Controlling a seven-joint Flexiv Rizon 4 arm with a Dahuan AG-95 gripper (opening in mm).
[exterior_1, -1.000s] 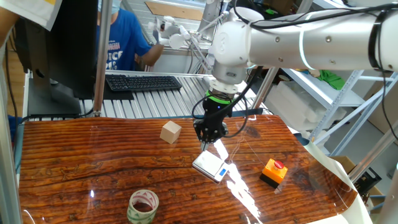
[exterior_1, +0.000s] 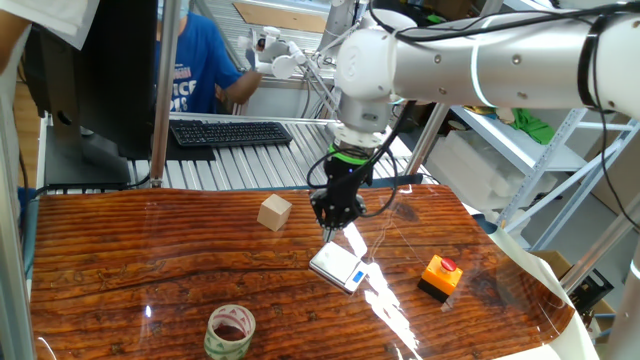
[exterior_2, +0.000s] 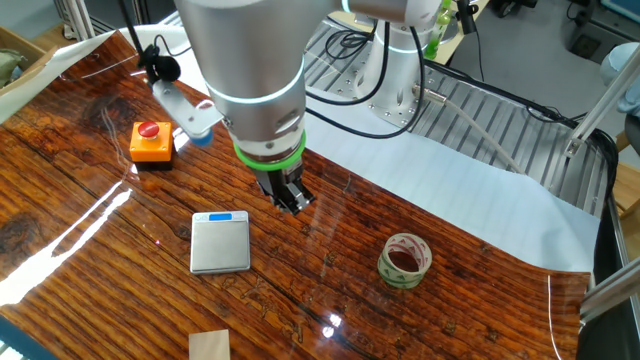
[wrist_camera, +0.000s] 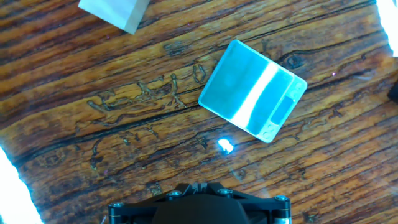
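Note:
My gripper (exterior_1: 329, 232) hangs over the table, above and behind a small silver scale in exterior view 1. In exterior view 2 the gripper (exterior_2: 293, 203) is to the right of the scale (exterior_2: 220, 245) and apart from it. Its short black fingers look drawn together at the bottom of the wrist view, the gripper seeming shut with nothing between them. The flat scale (wrist_camera: 249, 90) lies tilted in that view, right of centre, its plate empty. A light wooden block (exterior_1: 274, 212) rests on the table; only part of the block (wrist_camera: 118, 9) shows at the wrist view's top.
A roll of tape (exterior_1: 229, 333) stands near the table's front edge. An orange box with a red button (exterior_1: 440, 277) sits to the right of the scale. Bare wood surrounds these objects. A keyboard (exterior_1: 230, 133) and a seated person (exterior_1: 200, 70) are beyond the table.
The arm has shifted very slightly over the last second. The scale, block, tape and button box have stayed where they were.

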